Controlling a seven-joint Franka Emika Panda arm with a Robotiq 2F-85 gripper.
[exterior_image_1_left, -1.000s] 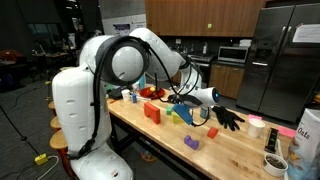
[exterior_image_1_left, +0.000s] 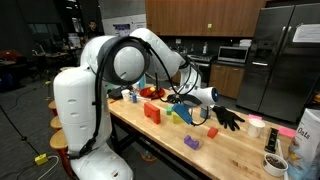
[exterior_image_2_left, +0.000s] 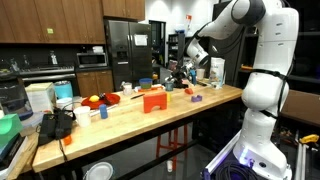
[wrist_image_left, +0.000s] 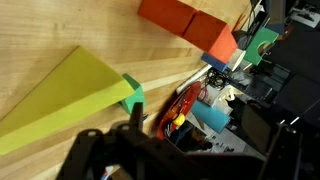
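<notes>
My gripper (exterior_image_1_left: 181, 99) hangs over the table among coloured blocks. In the wrist view the dark fingers of the gripper stand wide apart, with no block held between them. A long yellow block (wrist_image_left: 62, 108) lies at the left of that view, and a green piece (wrist_image_left: 133, 93) is beside its end. Red blocks (wrist_image_left: 185, 22) sit at the top. Exterior view 1 shows the yellow block (exterior_image_1_left: 181, 111) close to the gripper, partly hidden by it. Left of it stands a red block (exterior_image_1_left: 152, 112). A purple block (exterior_image_1_left: 191, 142) lies nearer the front edge.
A small red block (exterior_image_1_left: 212, 132) lies right of the purple one. Behind it is a black glove-like object (exterior_image_1_left: 228, 117). A white cup (exterior_image_1_left: 256, 127) and jars occupy the right end. The table's front right stretch (exterior_image_1_left: 228, 155) holds a white bowl of dark food.
</notes>
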